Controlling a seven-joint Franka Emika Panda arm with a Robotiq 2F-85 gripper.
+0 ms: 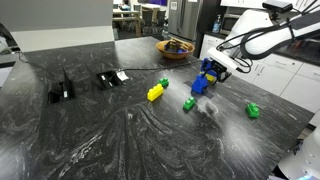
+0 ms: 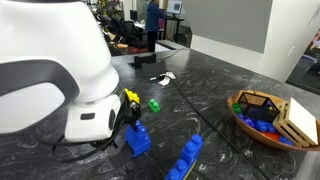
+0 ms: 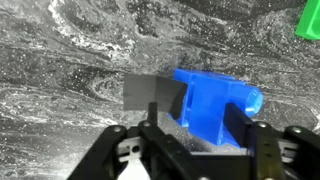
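A blue block (image 3: 208, 104) with a round end lies on the dark marbled table, beneath my gripper in the wrist view. The fingers stand part open. The left fingertip (image 3: 152, 112) is clear of the block's left side, while the right one overlaps the block in this view; contact cannot be told. Exterior view 1 has the gripper (image 1: 212, 72) low over the table by a blue block (image 1: 200, 84). In exterior view 2 the white arm hides much of the gripper, with a blue block (image 2: 138, 139) just below it.
A second blue block (image 2: 186, 159) lies nearby. Green blocks (image 1: 189, 103) and a yellow block (image 1: 155, 92) are spread to the left, another green block (image 1: 253, 110) to the right. A basket (image 2: 270, 125) holding several items stands on the table. The left foreground is bare.
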